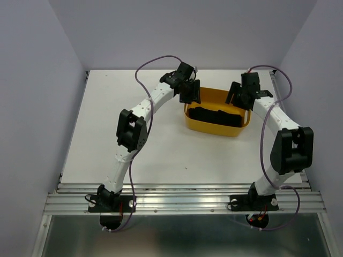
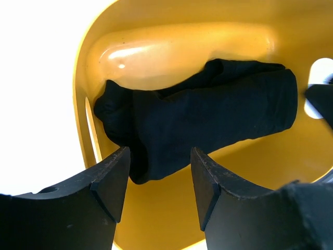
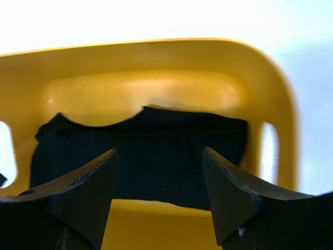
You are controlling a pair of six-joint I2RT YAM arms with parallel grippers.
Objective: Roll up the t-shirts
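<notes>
A black t-shirt, rolled into a long bundle (image 1: 217, 117), lies inside the yellow bin (image 1: 211, 127). In the left wrist view the black bundle (image 2: 208, 109) stretches across the bin floor, clear of my fingers. My left gripper (image 1: 192, 99), open and empty, hangs over the bin's left end. Over the right end is my right gripper (image 1: 231, 100), its fingers (image 3: 86, 192) apart. Nothing is held between them, and the bundle (image 3: 140, 151) shows beyond. How the far layers of the cloth are tucked is too dark to tell.
The yellow bin has handle slots (image 3: 268, 151) at its ends and stands at the back right of the white table. Open table lies left of the bin and in front of it. Both arms reach in from the front.
</notes>
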